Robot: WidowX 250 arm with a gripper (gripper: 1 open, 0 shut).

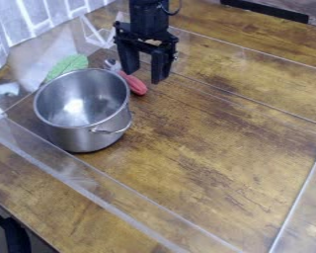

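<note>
My gripper (145, 61) is at the top centre of the camera view, a black arm over the wooden table; its fingers are open. Just below it lies a pink-red elongated object (134, 83). A large steel pot (82, 133) stands on the left, and a green oval object (66, 66) lies behind it.
The wooden table (227, 148) is clear across the centre, right and front. A pale crumpled item (5, 91) sits at the far left edge beside the pot. A dark blue object (5, 237) is at the bottom left corner.
</note>
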